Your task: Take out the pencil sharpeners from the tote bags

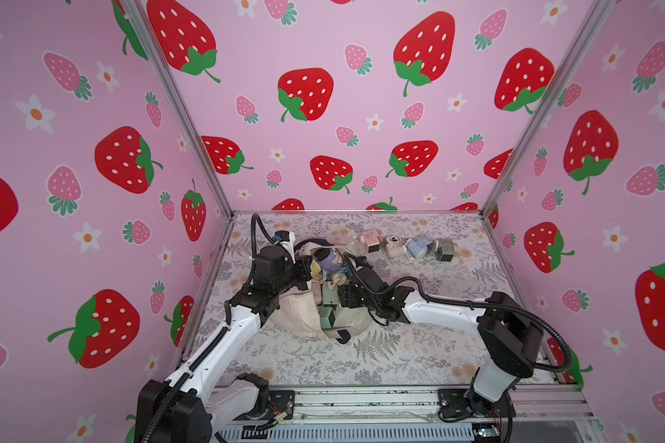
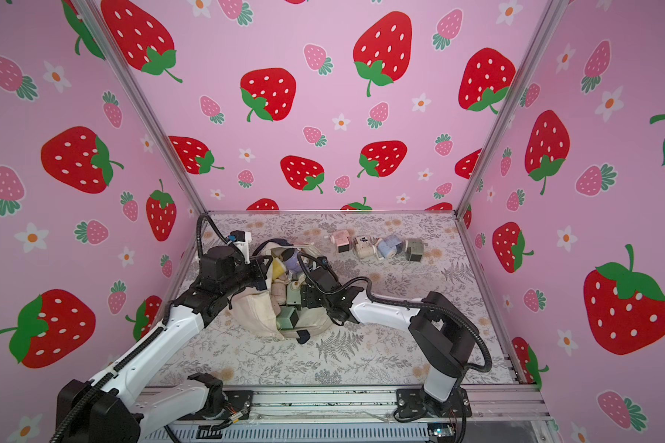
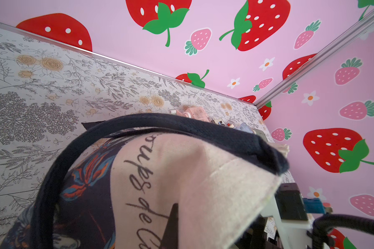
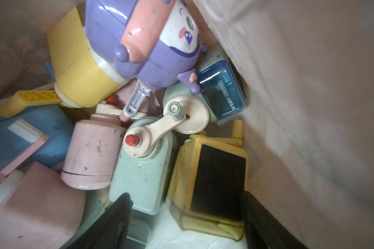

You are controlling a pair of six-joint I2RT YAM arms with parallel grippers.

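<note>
A cream tote bag [image 1: 288,317] full of pencil sharpeners lies at centre left. My left gripper [image 1: 303,269] is at its top rim; in the left wrist view printed cloth and a dark strap [image 3: 162,122] hide most of its fingers, so its grip is unclear. My right gripper is inside the bag opening, fingers apart around the lower part of a yellow sharpener [image 4: 207,182] and beside a mint one [image 4: 141,182]. Pink [image 4: 91,153], blue [image 4: 41,116] and purple [image 4: 162,62] sharpeners lie around them.
Pink [image 1: 369,240], cream [image 1: 394,248], light-blue [image 1: 419,246] and grey-green [image 1: 444,251] sharpeners stand in a row at the back right. The floral table [image 1: 450,347] is mostly clear at the right, below the right arm.
</note>
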